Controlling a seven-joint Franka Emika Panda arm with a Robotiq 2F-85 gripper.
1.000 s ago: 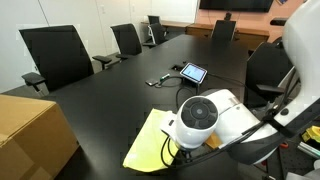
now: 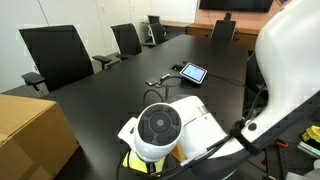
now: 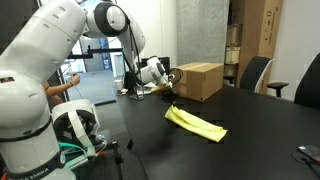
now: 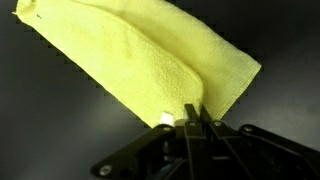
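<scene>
A yellow cloth [image 3: 200, 124] lies on the dark table, its far end raised toward my gripper [image 3: 169, 100] in exterior view 2. Seen from the wrist, the cloth [image 4: 125, 55] has a fold running across it, with one layer lapped over another. My gripper is shut on the cloth near that folded edge, the fabric gathered at its fingertips. In exterior view 1, the arm covers most of the cloth, leaving a yellow patch [image 2: 134, 162] at its lower left; the fingers are hidden there.
A cardboard box [image 2: 32, 138] stands on the table at the left of exterior view 1. Farther along the table lie a tablet [image 2: 193, 73] and small dark items. Black chairs [image 2: 58, 55] line the edge. Bare tabletop [image 3: 240, 165] surrounds the cloth.
In exterior view 1, the arm has swung left and somewhat downward across the frame. The cloth, earlier largely visible beside it, is now mostly hidden behind the arm.
</scene>
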